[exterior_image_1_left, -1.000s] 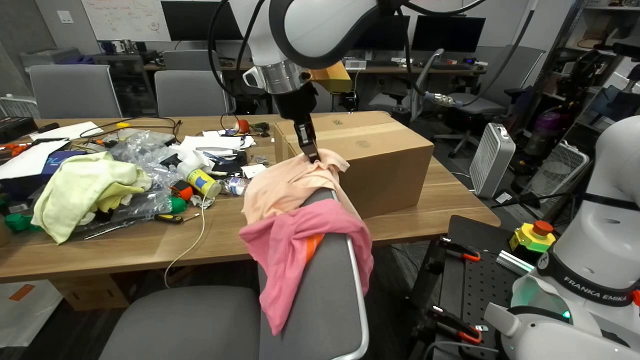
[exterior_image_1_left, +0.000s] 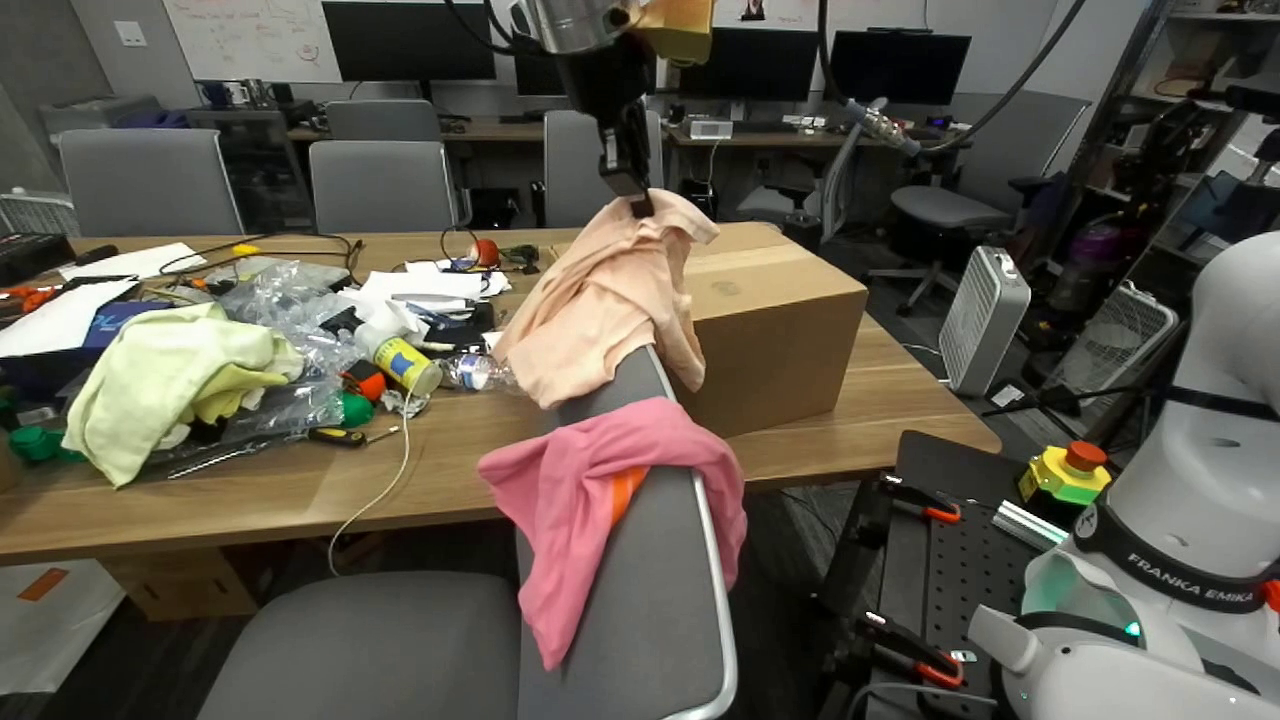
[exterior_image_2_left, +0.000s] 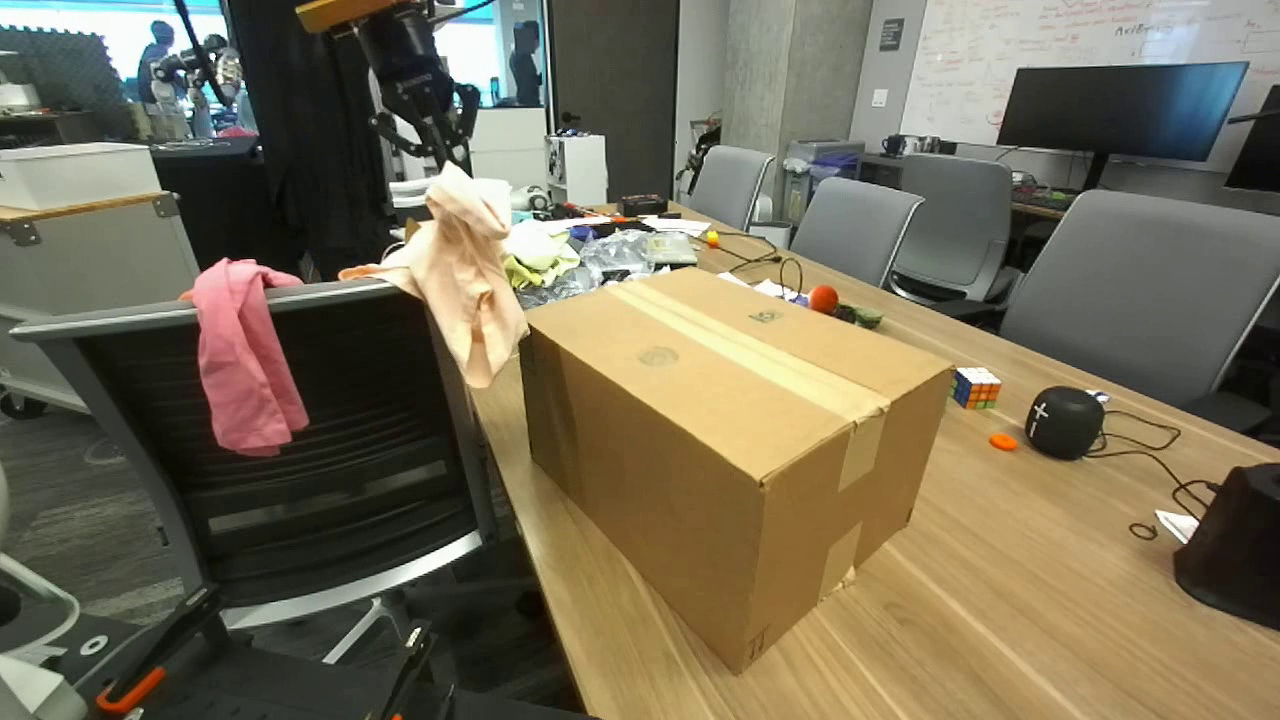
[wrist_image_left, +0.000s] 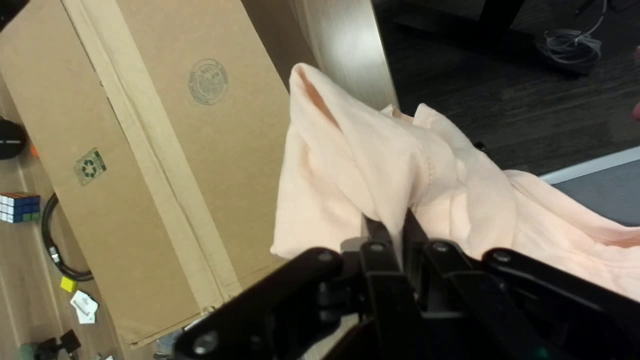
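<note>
A peach cloth (exterior_image_1_left: 624, 288) hangs from my gripper (exterior_image_1_left: 636, 204), which is shut on its upper part above the chair. Its lower folds come down around the top end of the grey chair back (exterior_image_1_left: 636, 564); whether they still touch it is hard to tell. In the wrist view a fold of the peach cloth (wrist_image_left: 384, 162) is pinched between the black fingers. Draped over the same chair back, nearer the camera, is a pink cloth (exterior_image_1_left: 600, 492) with an orange patch. Exterior view 2 shows the peach cloth (exterior_image_2_left: 462, 264) raised beside the pink cloth (exterior_image_2_left: 246, 360).
A large cardboard box (exterior_image_2_left: 720, 396) stands on the table close to the chair. Left of it in exterior view 1 lie a yellow-green cloth (exterior_image_1_left: 180, 372), plastic wrap and several tools. A Rubik's cube, a black speaker and cables lie on the tabletop (exterior_image_2_left: 1056, 576) on the box's far side in exterior view 2.
My gripper has risen, pulling the peach cloth upward off much of the chair back. More grey chair back shows between the two cloths. The pink cloth has stayed in place.
</note>
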